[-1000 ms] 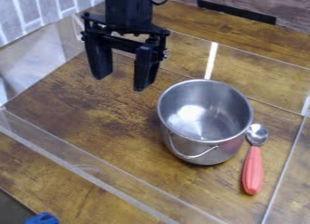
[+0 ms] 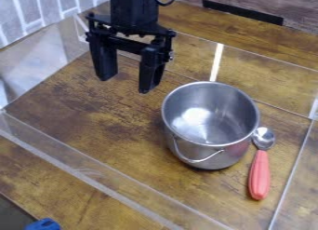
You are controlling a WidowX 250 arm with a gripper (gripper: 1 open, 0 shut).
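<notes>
My black gripper [image 2: 128,70] hangs in the upper middle of the camera view, open, its two fingers apart with nothing between them, above bare wood to the upper left of a steel pot [image 2: 209,124]. The pot stands upright with a wire handle down its front side. A spoon with a red handle [image 2: 259,174] lies just right of the pot, its metal bowl end toward the back.
The wooden tabletop [image 2: 87,131] is clear left of the pot, crossed by clear plastic edging along the left and front. A small blue object [image 2: 43,223] sits at the bottom left corner. Light strips mark the back and right of the surface.
</notes>
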